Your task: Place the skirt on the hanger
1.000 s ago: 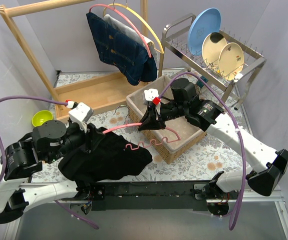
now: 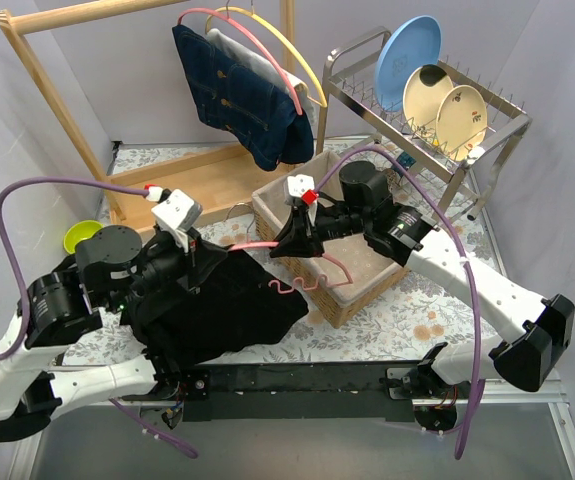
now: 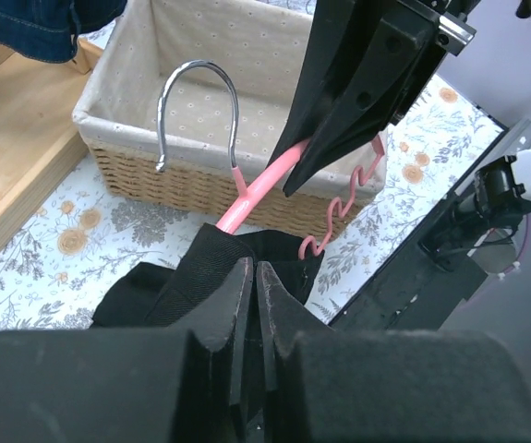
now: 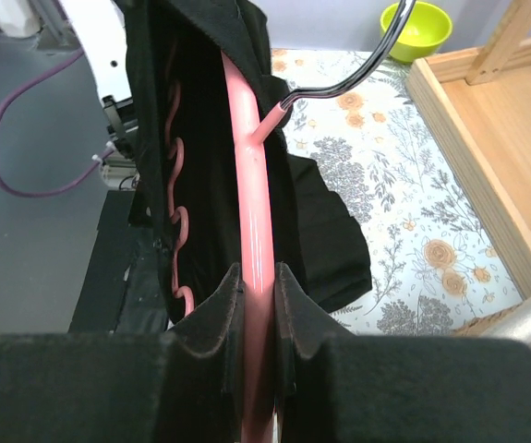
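Observation:
A pink hanger [image 3: 256,194] with a chrome hook [image 3: 196,66] is held by my right gripper, shut on its bar. Its far end runs into the black skirt [image 2: 217,315], which drapes around that end and its lower clips in the right wrist view. My left gripper is shut against the black cloth near that end; whether cloth is pinched between its tips cannot be seen clearly. Much of the skirt lies dark and bunched on the table beneath the left arm.
A lined wicker basket [image 2: 337,305] sits behind the hanger. A wooden rack [image 2: 47,65] holds hanging garments at the back. A dish rack [image 2: 457,175] stands back right, and a green bowl [image 4: 420,29] at far left.
My left gripper has moved up and to the right, drawing the skirt along the hanger. The hanger in my right gripper has shifted slightly left.

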